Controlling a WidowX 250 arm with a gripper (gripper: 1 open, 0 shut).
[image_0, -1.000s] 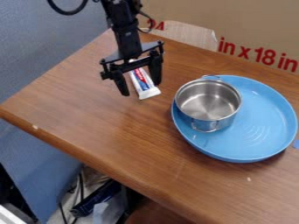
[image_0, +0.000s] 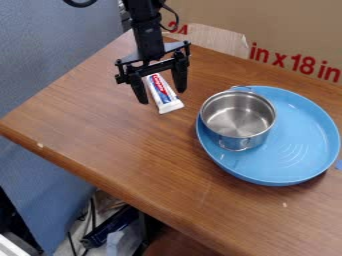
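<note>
My black gripper (image_0: 160, 84) stands open above a white toothpaste tube (image_0: 163, 96) with red and blue print, lying on the wooden table at the upper middle. The two fingers are on either side of the tube from this view; whether they touch it I cannot tell. To the right, a steel pot (image_0: 238, 117) rests on a blue plate (image_0: 295, 154).
The wooden table (image_0: 120, 160) is clear at the left and front. Its left edge drops to a floor with cables and bags. A cardboard box (image_0: 281, 30) and a pale object stand along the back.
My gripper has moved slightly to the right over the tube. The pot, plate and tube look unchanged.
</note>
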